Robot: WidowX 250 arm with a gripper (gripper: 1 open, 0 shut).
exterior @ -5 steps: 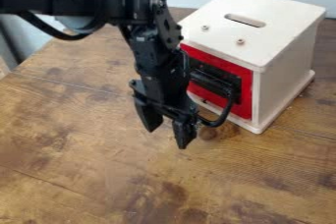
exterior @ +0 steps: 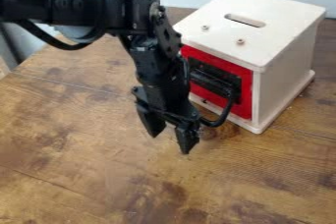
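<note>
My black gripper point(exterior: 168, 135) points down at the wooden table in front of a pale wooden box point(exterior: 269, 41), its fingers apart with nothing seen between them. The box has a slot and two screws on top and a red front panel point(exterior: 231, 105) with a black handle, partly hidden behind my arm.
The brown table point(exterior: 92, 169) is clear to the left and in the foreground. A white surface shows past the table's edge at the far left.
My gripper has shifted very slightly, a little downward. The box has not moved.
</note>
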